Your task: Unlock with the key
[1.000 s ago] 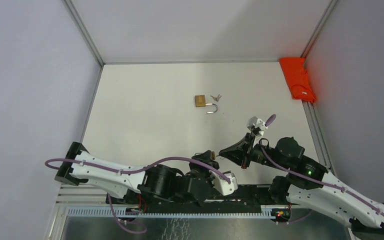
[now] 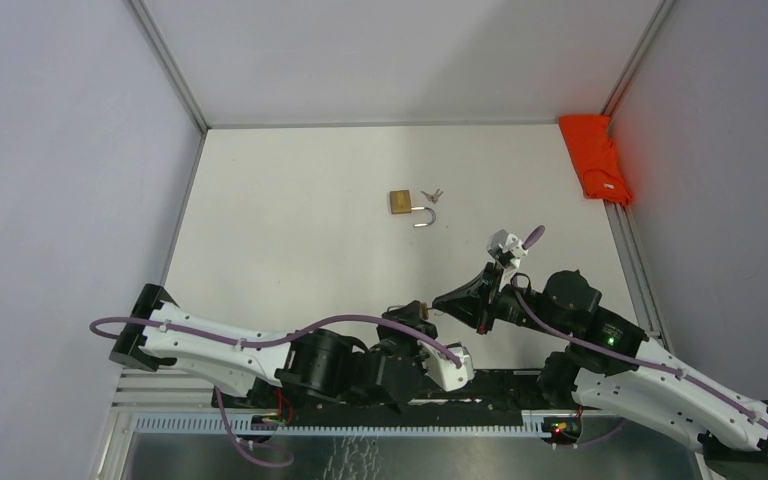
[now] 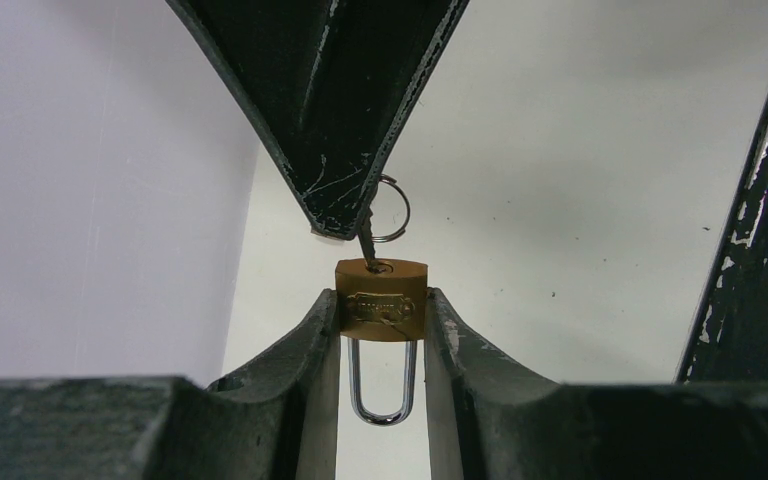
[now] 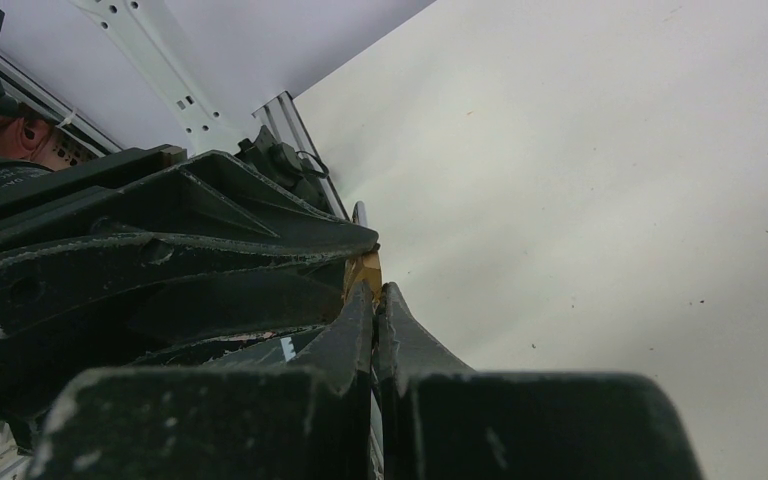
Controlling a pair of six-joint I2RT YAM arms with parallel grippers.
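A brass padlock (image 3: 380, 300), shackle downward, is held upright by my left gripper, which is shut on its body. Above it, my right gripper is shut with its tips at a key in the keyhole, the key ring (image 3: 402, 210) dangling beside them. In the top view both grippers meet near the front centre; the right wrist view shows only part of the lock (image 4: 365, 266), mostly hidden by the fingers.
Another padlock (image 2: 400, 202) with open shackle lies on the table beside loose keys (image 2: 432, 195). An orange cloth (image 2: 592, 158) rests in the back right corner. The table's left is clear.
The left arm looks unmoved.
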